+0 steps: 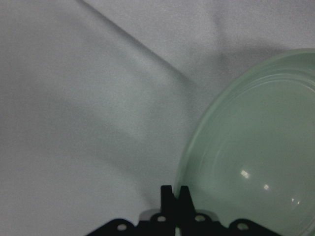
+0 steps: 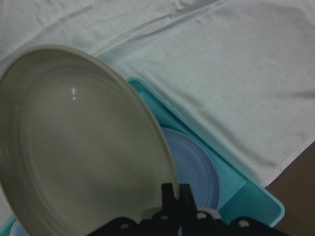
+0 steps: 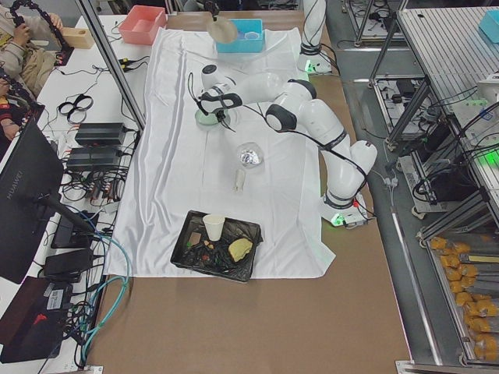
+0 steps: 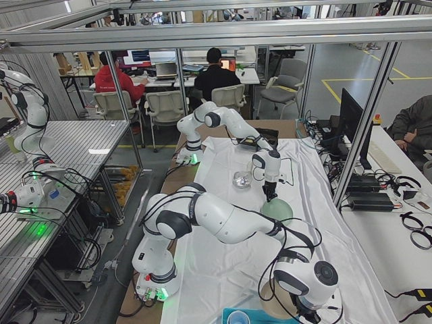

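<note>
A pale green plate (image 4: 277, 211) lies on the white cloth, mostly under the left arm in the camera left view. My left gripper is shut at that plate's rim, the plate (image 1: 251, 137) filling the right of the left wrist view. My right gripper is shut on the rim of a beige plate (image 2: 78, 137), held tilted above a turquoise bin (image 2: 241, 201) with a blue plate (image 2: 197, 167) in it. The beige plate (image 3: 221, 33) also shows at the top of the camera left view, beside the bin (image 3: 240, 47).
A black lined tray (image 3: 199, 265) with a white cup and food scraps sits at the near end. A foil bowl (image 3: 251, 154) and a small clear item (image 3: 239, 181) lie mid-cloth. A pink bin (image 3: 142, 23) stands on the side table.
</note>
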